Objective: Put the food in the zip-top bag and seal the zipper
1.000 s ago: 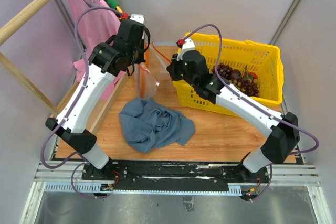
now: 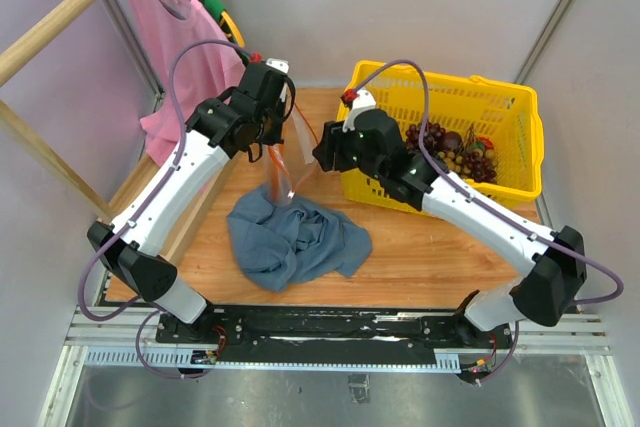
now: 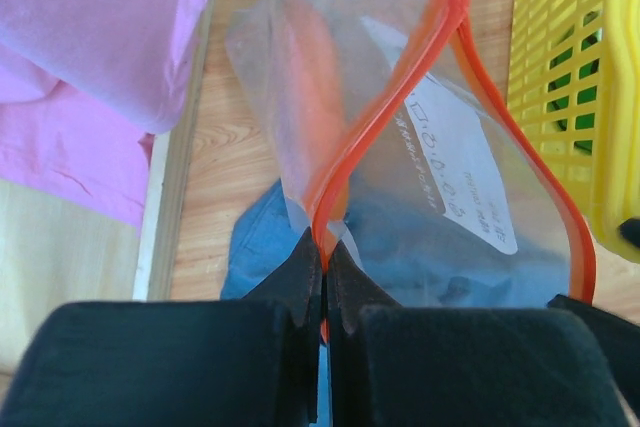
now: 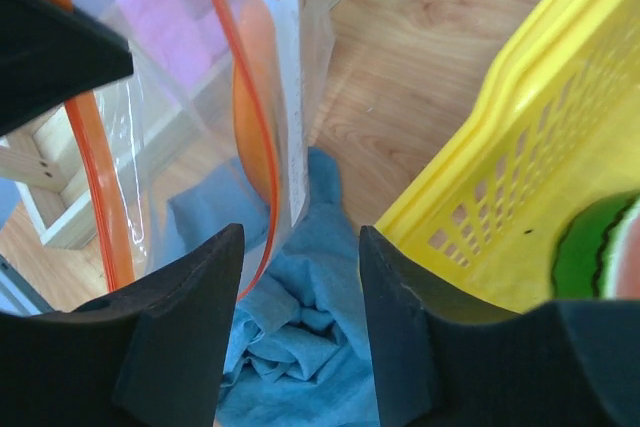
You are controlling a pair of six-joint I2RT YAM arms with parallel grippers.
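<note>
The clear zip top bag [image 3: 400, 187] hangs mouth up with an orange rim and a white printed label. A long orange food item [image 3: 312, 87], perhaps a carrot, shows through its side. My left gripper is shut on the bag's orange rim at one end of the mouth. At the opposite end, my right gripper stands open. The rim's tip hangs close by its left finger [image 4: 222, 252], and whether they touch is unclear. In the top view both grippers face each other across the bag.
The yellow basket [image 2: 440, 97] stands close on the right, holding grapes [image 2: 430, 137] and other food. Below the bag lies a crumpled blue cloth [image 2: 290, 242]. A wooden rack with a pink garment [image 2: 175, 57] borders the left side. Bare table shows at front right.
My left gripper came down and toward the right with the bag rim. The right gripper has opened, staying near the same place, and its arm has shifted slightly to the right.
</note>
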